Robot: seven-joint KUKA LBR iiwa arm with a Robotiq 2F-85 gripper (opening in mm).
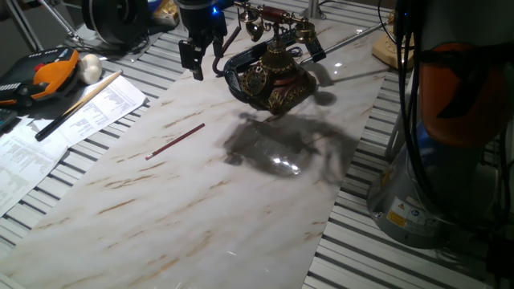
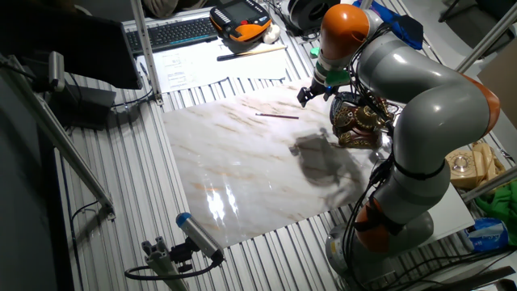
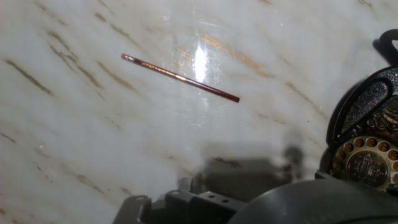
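A dark red pencil [image 3: 180,77] with a pink eraser lies flat on the marbled sheet, well apart from my gripper in the wrist view. Over the sheet's far part in exterior view 1 is my gripper [image 1: 197,64], its fingers pointing down. The pencil [image 1: 175,141] is nearer that camera than the gripper. Only dark gripper parts show along the bottom of the wrist view, so whether the fingers are open or shut is unclear. Beside the gripper stands an ornate vintage telephone [image 1: 277,83], bronze and dark, with a rotary dial [image 3: 368,163].
An orange-and-black device [image 2: 240,22], papers [image 2: 182,68] and a longer stick [image 2: 252,52] lie beyond the sheet. A beige telephone [image 2: 464,168] sits behind the arm. The marbled sheet [image 2: 234,153] is largely bare around the pencil.
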